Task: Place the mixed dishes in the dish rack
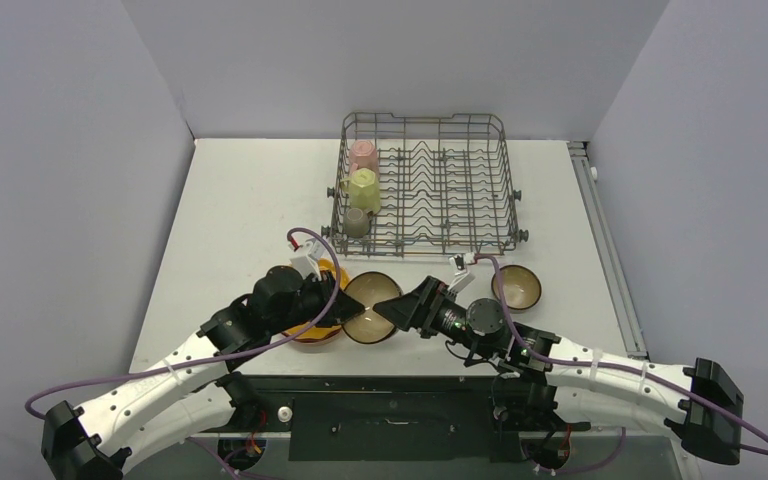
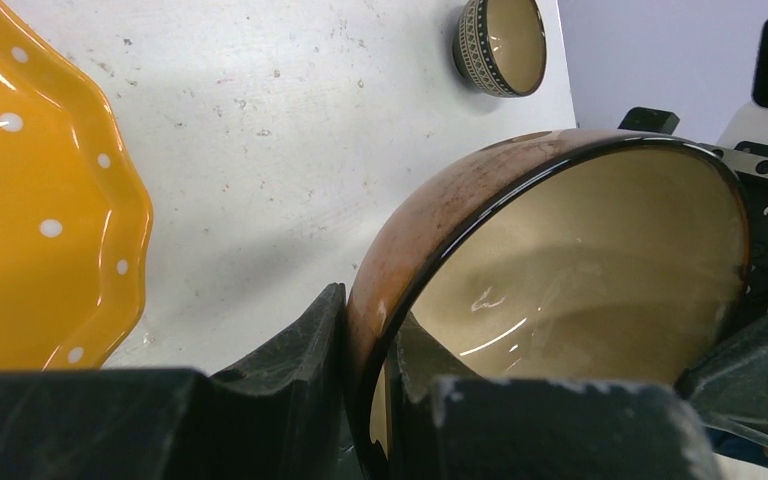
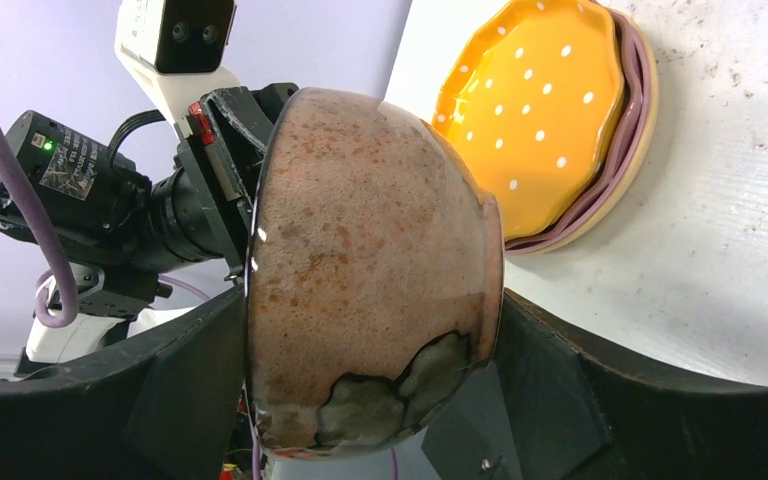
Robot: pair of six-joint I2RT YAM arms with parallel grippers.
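Observation:
A large brown bowl (image 1: 371, 290) with a cream inside is held tilted above the counter's front middle. My left gripper (image 1: 360, 307) is shut on its rim; in the left wrist view one finger (image 2: 305, 350) lies outside the wall and the other inside. From the right, my right gripper (image 1: 390, 312) reaches the bowl's opposite side. Its fingers (image 3: 570, 390) stand apart on either side of the bowl (image 3: 360, 250); contact is hard to judge. The dish rack (image 1: 509, 175) stands at the back, with a pink cup (image 1: 363, 153), a green cup (image 1: 363, 188) and a grey cup (image 1: 356, 223) along its left side.
Under the left arm sits a stack topped by a yellow polka-dot plate (image 3: 530, 110). A smaller patterned bowl (image 1: 522, 288) rests on the counter at the right, near the purple cable (image 1: 506, 300). The rack's middle and right are empty. Bare counter (image 1: 250, 200) lies left of the rack.

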